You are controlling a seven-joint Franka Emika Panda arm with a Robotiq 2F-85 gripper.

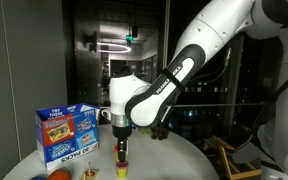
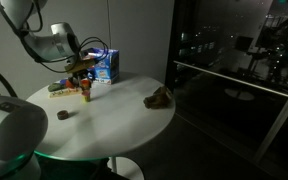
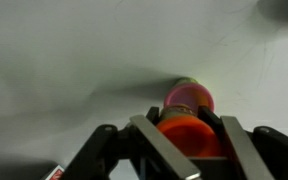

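Note:
My gripper is shut on an orange, rounded object (image 3: 187,137), seen between the dark fingers in the wrist view. Close to it is a small pink-rimmed cup (image 3: 190,97), its open mouth partly covered by the orange object. From the side, the cup (image 1: 122,170) looks pink at the top and yellow below. The orange object (image 1: 121,153) is just above it. Whether the two touch cannot be made out. In exterior view 2, the orange object (image 2: 85,86) likewise appears above the yellow cup (image 2: 86,97).
A blue toy box (image 1: 68,134) stands behind and left of the cup. Round orange and dark items (image 1: 60,174) lie at the front left. A small dark round object (image 2: 63,115) and a brown item (image 2: 158,99) rest on the white table (image 2: 124,125), whose middle is mostly clear.

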